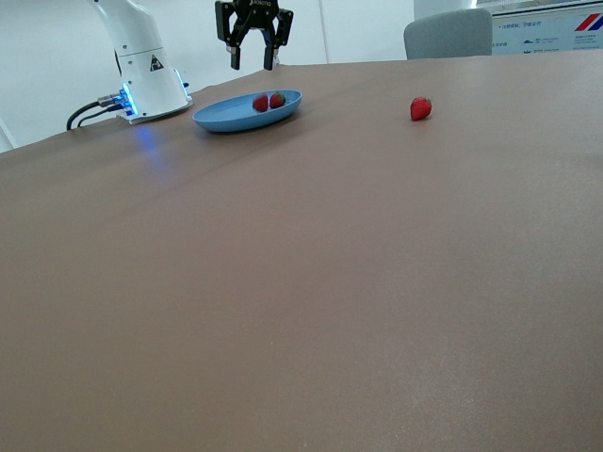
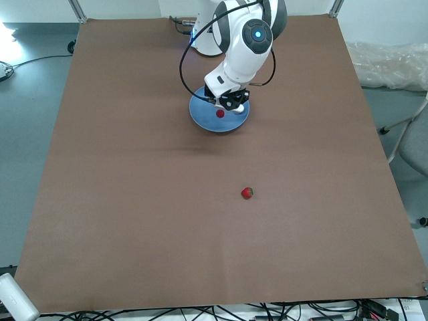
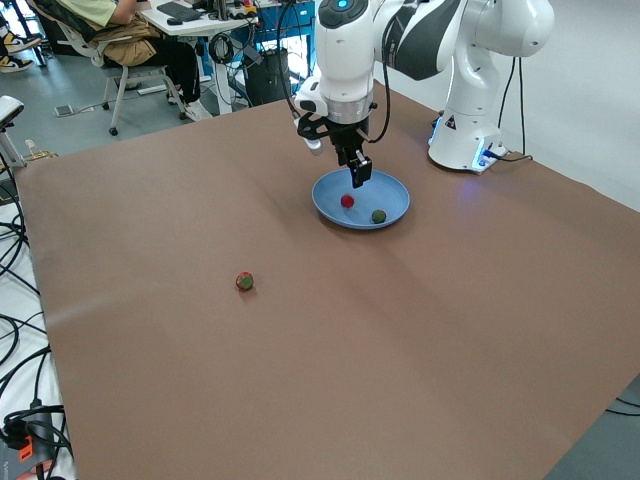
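Observation:
My black gripper (image 1: pixel 252 56) hangs open over the blue plate (image 1: pixel 221 118), its two fingers apart with nothing seen between them. Two strawberries (image 1: pixel 260 103) rest on the plate, also visible in the right view as a red one (image 3: pixel 347 201) and a green-topped one (image 3: pixel 379 217). In the left view only one red berry shows, the other hidden under the wrist. A third strawberry (image 2: pixel 247 193) lies alone on the brown table (image 2: pixel 167 234), toward the camera side of the plate in the left view.
The white robot base (image 3: pixel 464 140) with cables stands behind the plate. Cable bundles and devices line the table's near edge in the left view. A grey chair (image 2: pixel 413 140) is beside the table. The tabletop is otherwise clear.

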